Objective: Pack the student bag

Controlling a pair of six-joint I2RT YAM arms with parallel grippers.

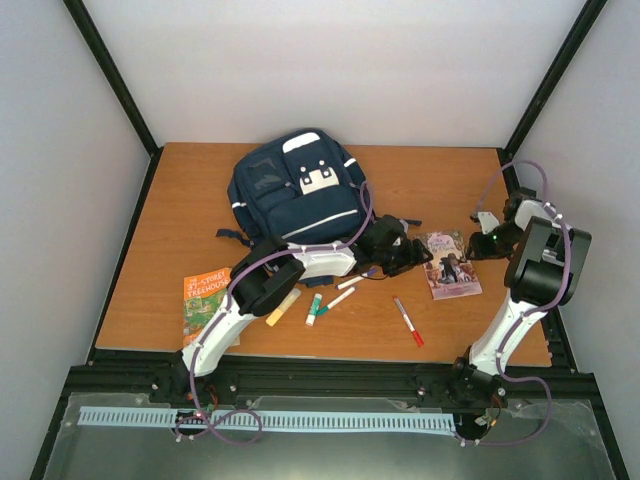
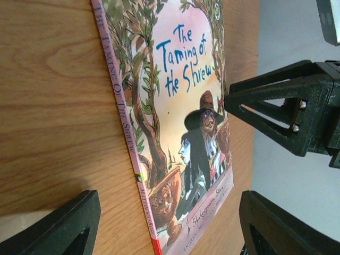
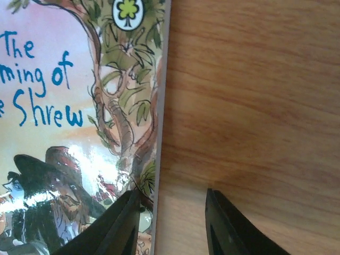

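Note:
The Taming of the Shrew book (image 1: 453, 268) lies flat at the table's right, between my two grippers. In the left wrist view its spine (image 2: 129, 130) faces my left gripper, whose fingers stand wide apart with nothing held. My right gripper is part open at the book's other long edge. One right finger (image 3: 125, 220) overlaps the cover's edge, while the other is over bare wood. The left wrist view shows the right gripper's black fingers (image 2: 281, 93) right against that edge. Flat on its back at the back of the table lies the navy backpack (image 1: 300, 190).
An orange-and-green book (image 1: 204, 293) is partly under the left arm. Several markers lie near the front, among them a red one (image 1: 408, 320) and a green one (image 1: 313, 308). The table's back right is clear.

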